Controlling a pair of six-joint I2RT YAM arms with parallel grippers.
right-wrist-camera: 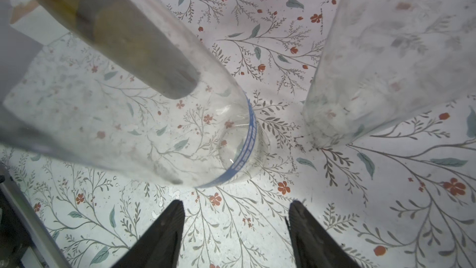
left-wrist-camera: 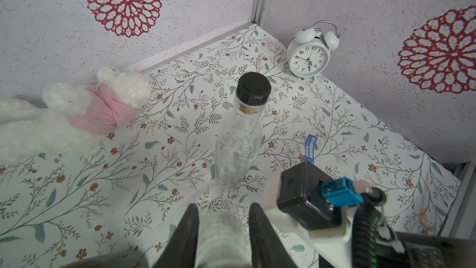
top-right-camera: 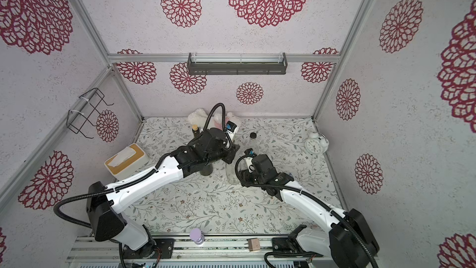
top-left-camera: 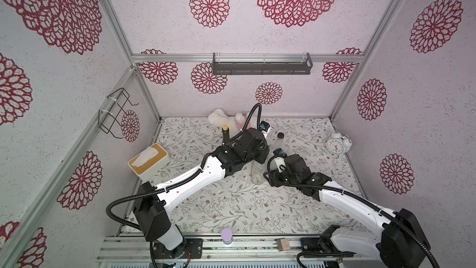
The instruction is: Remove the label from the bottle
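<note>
In the right wrist view a large clear bottle [right-wrist-camera: 163,144] leans across the left side, with a narrow blue label band [right-wrist-camera: 252,131] around it close to its base. My left gripper is shut on the upper part of this bottle. From the top left view, the bottle's lower part [top-left-camera: 257,174] shows beneath my left wrist, just left of my right gripper. Below the blue band in the right wrist view, my right gripper is open. Only patterned table shows between its fingers, apart from the bottle.
A second clear bottle with a black cap [left-wrist-camera: 253,89] stands behind. A dark bottle [top-left-camera: 225,134], a white plush toy [left-wrist-camera: 54,124], a white alarm clock [left-wrist-camera: 310,57] and a tissue box [top-left-camera: 148,161] stand around. The front of the table is clear but for a small purple object and a small wooden block along its edge.
</note>
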